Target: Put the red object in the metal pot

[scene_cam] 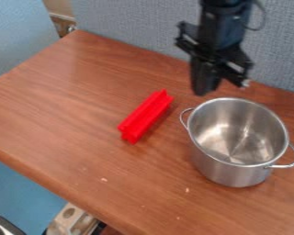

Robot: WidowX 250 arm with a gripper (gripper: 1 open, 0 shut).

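Note:
The red object [146, 116], a long block-like piece, lies slanted on the wooden table, left of the metal pot. The metal pot [211, 163] is silver, open at the top and has wire handles at its sides. Above and behind the pot's rim hangs my dark gripper [220, 84], pointing down. It is apart from the red object, up and to the right of it. The fingers are dark and blurred, so their spread is unclear.
The wooden table [63, 110] is bare to the left and in front of the red object. A grey-blue wall [131, 20] stands close behind the table. Part of some hardware [71, 220] shows at the lower left edge.

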